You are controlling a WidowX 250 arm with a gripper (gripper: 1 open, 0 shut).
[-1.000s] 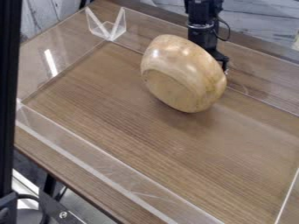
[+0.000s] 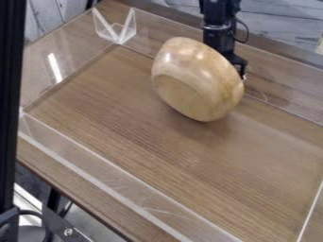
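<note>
A large pale wooden bowl [image 2: 190,80] is tipped on its side near the back of the wooden tray, its rounded underside toward the camera. The black robot arm [image 2: 220,28] comes down from the top behind it. Its gripper is mostly hidden by the bowl, so its fingers and what lies between them do not show.
Clear acrylic walls edge the wooden floor [image 2: 139,170], with a small clear corner piece [image 2: 113,28] at the back left. The front and left of the floor are free. A pale wooden wall stands behind.
</note>
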